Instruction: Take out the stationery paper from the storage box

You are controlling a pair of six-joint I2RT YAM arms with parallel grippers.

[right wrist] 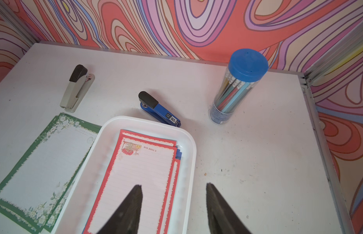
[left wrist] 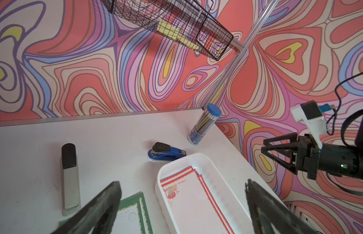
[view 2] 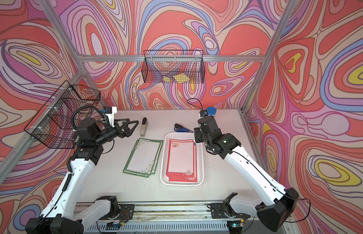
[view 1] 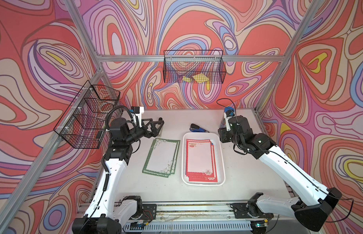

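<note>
The white storage box (view 1: 222,171) holds several red-bordered paper sheets (view 1: 199,156), slightly fanned, with a bit of something blue showing under their right edge. Flat on the table left of the box lie green-bordered sheets (view 1: 162,156). My left gripper hangs above the table's back left, apart from the papers; its fingers are spread wide, nothing between them. My right gripper is raised by the box's right side, pads apart and empty. The near end of the box is cut off in the right wrist view.
A blue stapler (right wrist: 160,109) sits just behind the box, and a grey stapler (right wrist: 77,89) farther left. A blue-lidded tube of pencils (right wrist: 238,85) stands at the back right. Bare table (right wrist: 259,175) lies right of the box. Wire baskets (view 1: 194,68) hang on the frame.
</note>
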